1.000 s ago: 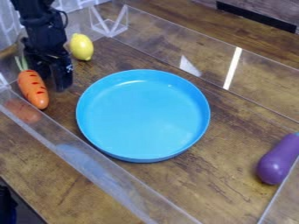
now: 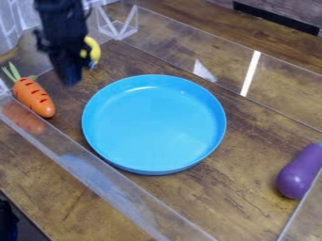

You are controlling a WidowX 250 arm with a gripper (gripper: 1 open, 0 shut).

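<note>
My dark gripper [image 2: 70, 56] is blurred at the top left, above and behind an orange carrot [image 2: 36, 97] that lies on the wooden surface with its green top pointing up-left. A yellow lemon [image 2: 93, 49] is partly hidden behind the gripper. A large blue plate [image 2: 153, 124] fills the centre, and a purple eggplant [image 2: 297, 171] lies at the right. I cannot make out whether anything is between my fingers.
Clear transparent walls [image 2: 126, 193] border the wooden area along the lower left and the back. Bare wood lies to the right of the plate, between it and the eggplant.
My gripper has moved right and a little up, now overlapping the lemon in view, and is more blurred. The carrot stays on the surface.
</note>
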